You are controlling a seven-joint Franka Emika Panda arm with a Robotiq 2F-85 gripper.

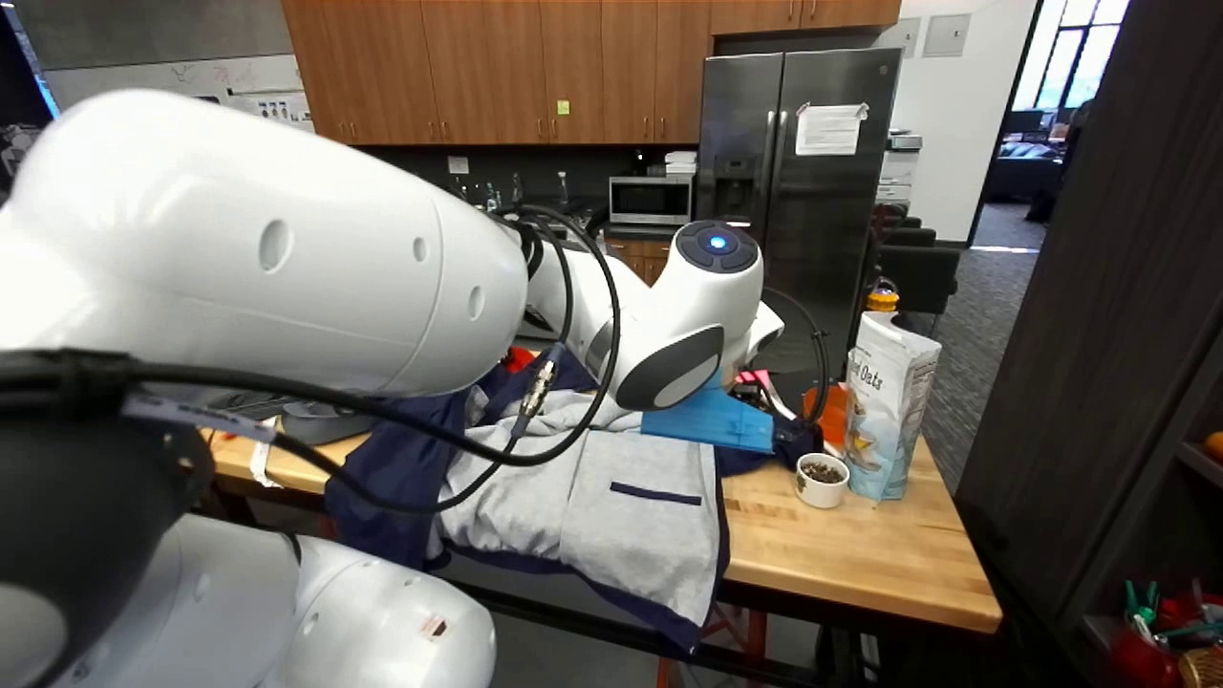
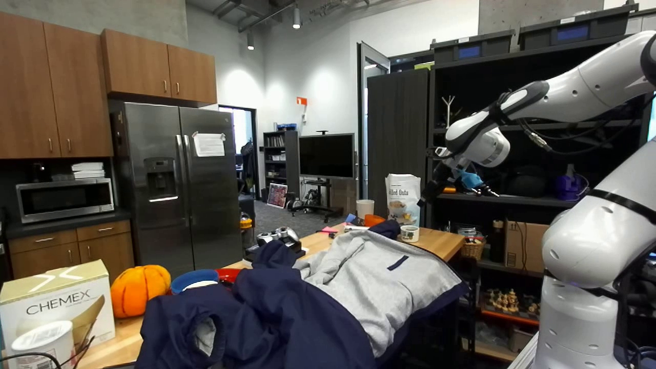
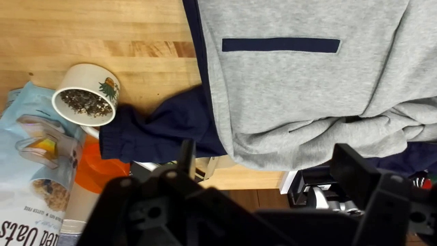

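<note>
A navy jacket with a grey lining (image 1: 631, 505) lies spread over the table, its lining facing up and one edge hanging over the front. In the wrist view, a dark pocket strip (image 3: 281, 45) crosses the grey lining (image 3: 286, 86), and a navy sleeve (image 3: 164, 127) reaches toward a white mug. My gripper is open, its two black fingers wide apart with nothing held between them. It hangs above the jacket's far side. Exterior view 2 shows the jacket's navy outside (image 2: 283, 320) bunched at the near end.
The mug (image 3: 86, 96) with dark grainy contents stands beside the sleeve cuff and an oats bag (image 1: 889, 407). An orange container (image 3: 96, 164) is close behind. A pumpkin (image 2: 140, 290) and a Chemex box (image 2: 58, 301) occupy the other end. Bare wood shows at the table's front right (image 1: 871, 562).
</note>
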